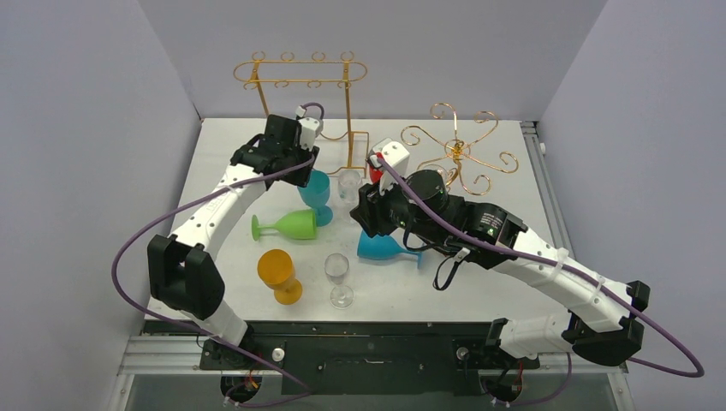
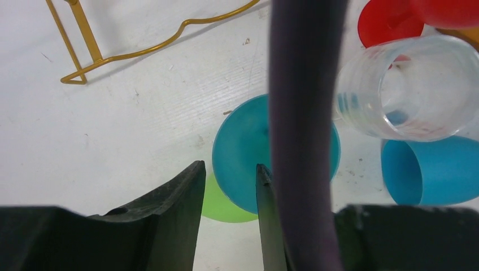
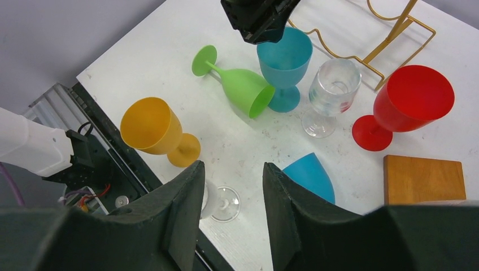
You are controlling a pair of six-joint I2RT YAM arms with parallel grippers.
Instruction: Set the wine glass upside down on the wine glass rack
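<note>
A teal wine glass point(image 1: 313, 189) stands upright near the foot of the gold hanging rack point(image 1: 301, 82). My left gripper is at the glass's rim with its fingers apart. In the left wrist view the left finger shows outside the rim, the other over the bowl point(image 2: 243, 152), and no firm contact shows. A purple cable hides part of that glass. Over the middle of the table hangs my right gripper, fingers parted and nothing held. A clear glass point(image 3: 334, 84) and a red glass point(image 3: 412, 99) stand beside the teal one.
A green glass point(image 1: 298, 224) and a blue glass point(image 1: 378, 247) lie on their sides. An orange glass point(image 1: 276, 270) and another clear glass point(image 1: 336, 270) stand in front. A gold scrolled stand point(image 1: 458, 150) occupies the back right. Bare table point(image 1: 514, 193) shows further right.
</note>
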